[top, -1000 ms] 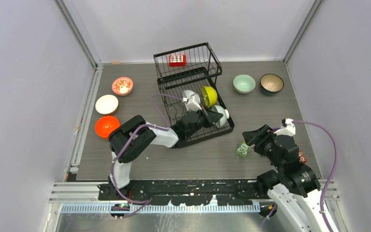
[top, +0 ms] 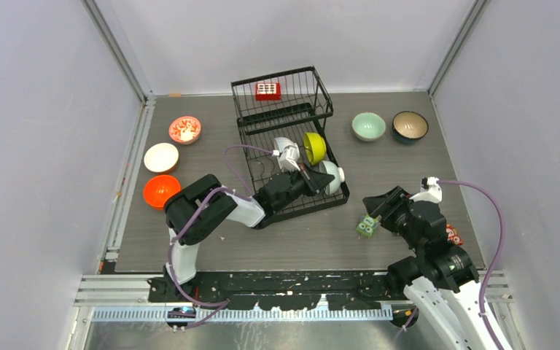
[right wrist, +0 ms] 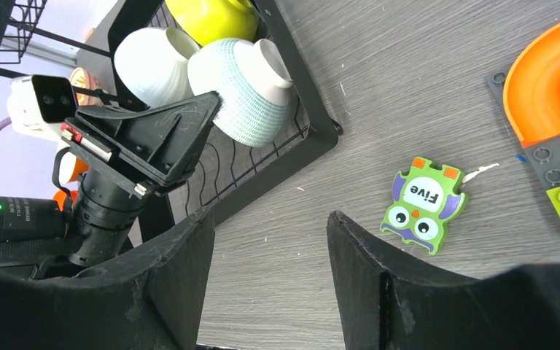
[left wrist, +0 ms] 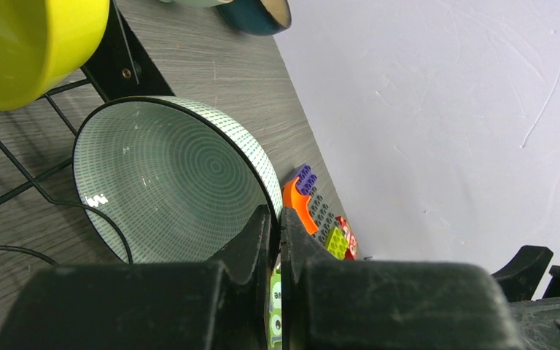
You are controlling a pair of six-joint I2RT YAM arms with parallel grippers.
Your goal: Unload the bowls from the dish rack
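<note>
Tilted on its side in the front right corner of the black dish rack (top: 313,207) is a pale green-white patterned bowl (left wrist: 168,175). My left gripper is shut on that bowl's rim. Behind it in the rack stand a yellow bowl (top: 314,148) and a white bowl (right wrist: 153,67), the latter partly covered by the left arm in the top view. Over the table to the right of the rack, my right gripper holds its fingers apart, with only table showing between them.
A mint bowl (top: 368,127) and a dark-rimmed bowl (top: 410,126) stand at the back right. Orange (top: 161,190), cream (top: 161,158) and patterned (top: 184,130) bowls line the left side. A green owl block (right wrist: 426,204) and toy bricks (right wrist: 547,124) lie near the right gripper.
The left gripper and the rack's front edge have shifted slightly to the left with the pale bowl. My right arm has moved a little leftward.
</note>
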